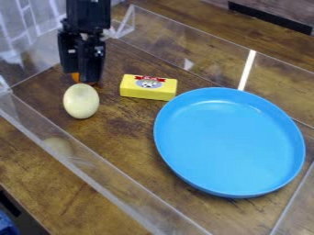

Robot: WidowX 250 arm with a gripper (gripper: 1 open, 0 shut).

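Observation:
My black gripper (84, 61) is lowered over an orange round object (76, 76) at the upper left, mostly hiding it; whether the fingers touch it I cannot tell. The fingers hang apart on either side. A white mushroom (81, 101) lies just below it, and a yellow box (149, 87) with a printed label lies to the right.
A large blue plate (229, 145) fills the right of the wooden table. Clear plastic walls edge the left and bottom. The middle between mushroom and plate is bare.

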